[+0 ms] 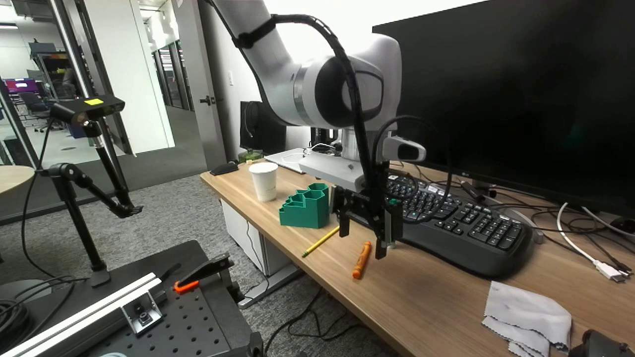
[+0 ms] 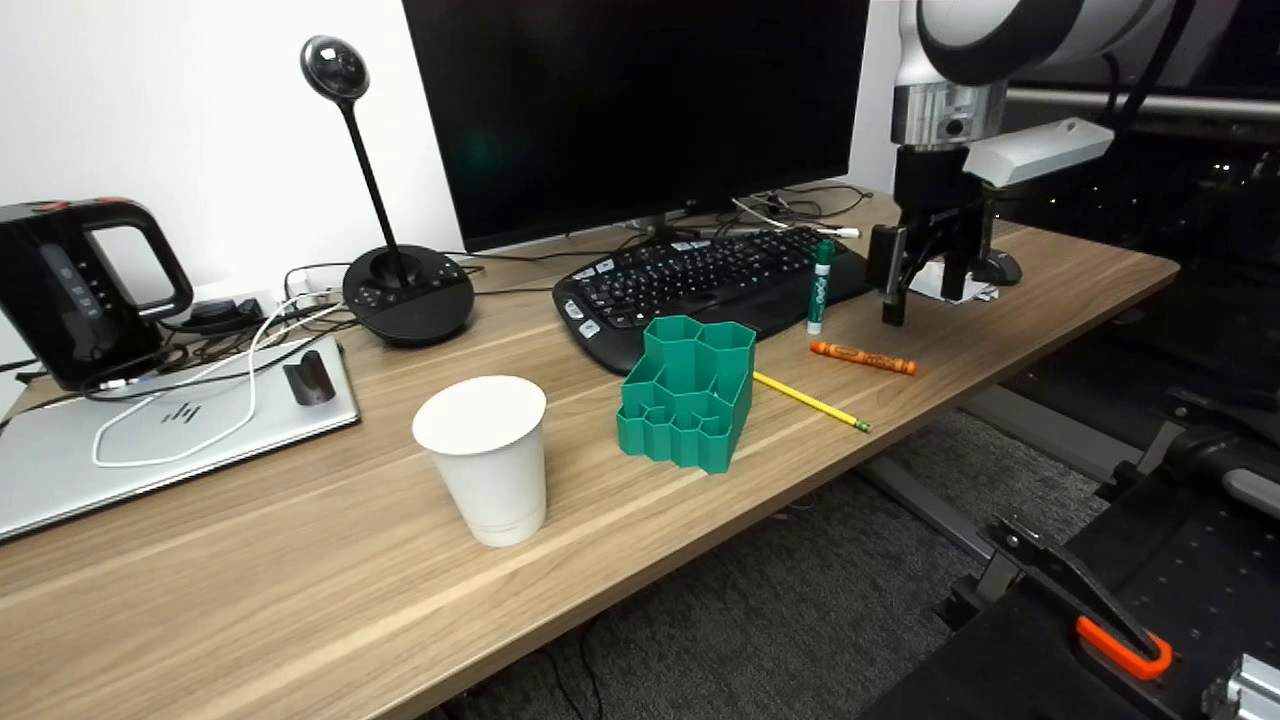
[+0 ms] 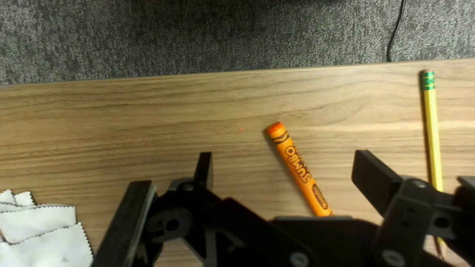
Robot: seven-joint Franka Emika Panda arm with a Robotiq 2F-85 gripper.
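Note:
Over the desk hangs my gripper, open, its two black fingers wide apart and nothing held between them. Below it on the wood lies an orange jumbo crayon (image 3: 300, 171), seen in the gap between the fingers in the wrist view. A yellow pencil (image 3: 432, 129) lies to the right there, partly hidden by a finger. In exterior view 2 a green marker (image 2: 819, 288) stands upright beside the keyboard. The green organizer (image 2: 690, 390) with hexagonal cells looks empty, and a white paper cup (image 2: 486, 462) stands to its left.
A black keyboard (image 2: 720, 288) and a large monitor (image 2: 636, 108) line the back of the desk. A grey cloth (image 1: 527, 315) lies near the right end. The desk's front edge runs close to the crayon and pencil.

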